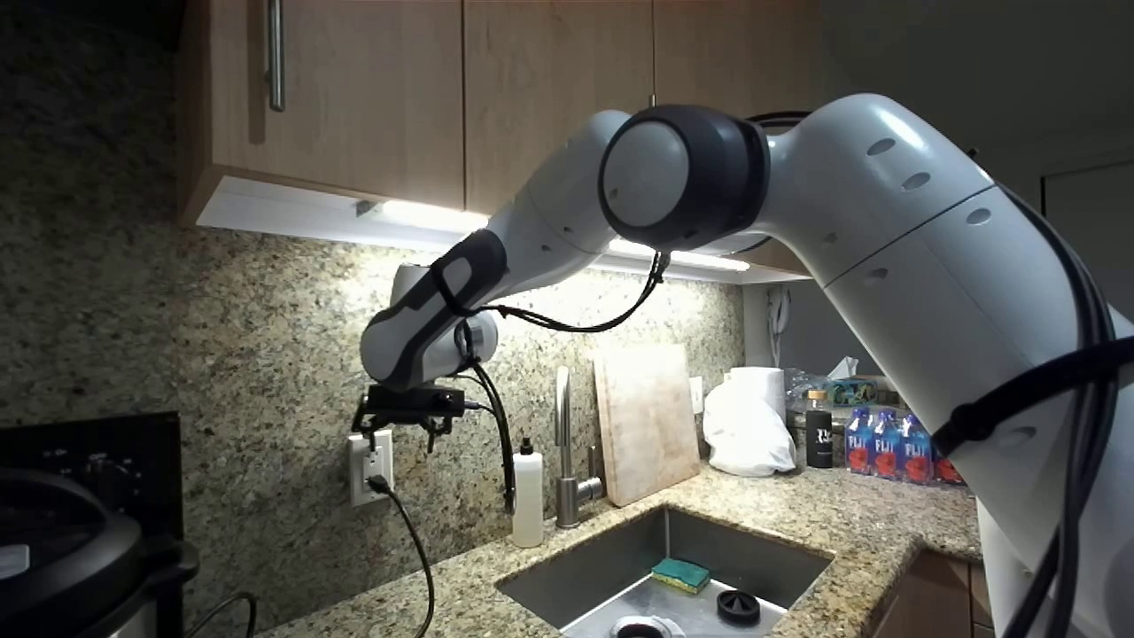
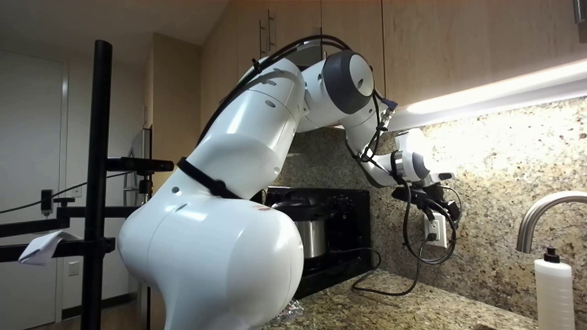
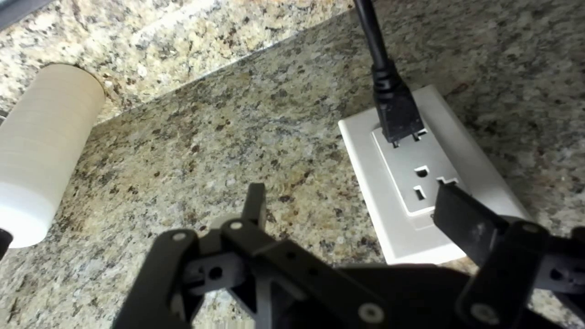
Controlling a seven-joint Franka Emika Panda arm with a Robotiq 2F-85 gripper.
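Note:
My gripper stands open, its two black fingers wide apart with bare wall and part of a white outlet plate between them. In the wrist view one fingertip (image 3: pixel 255 203) is over granite, while the other overlaps the lower part of a white wall outlet (image 3: pixel 378 203). A black plug (image 3: pixel 399 112) sits in one socket of that outlet; the other socket is empty. Seen from exterior view 1, the gripper (image 1: pixel 401 438) hangs in front of the backsplash by the top of the outlet (image 1: pixel 384 468). Whether a finger touches the outlet plate, I cannot tell.
A black cord (image 1: pixel 416 548) runs from the plug down to the counter. A white bottle (image 1: pixel 527 494) and a faucet (image 1: pixel 566 457) stand right of the outlet, beside the sink (image 1: pixel 733 537). A black cooker (image 1: pixel 69 548) is at the left, and cabinets (image 1: pixel 340 96) hang above.

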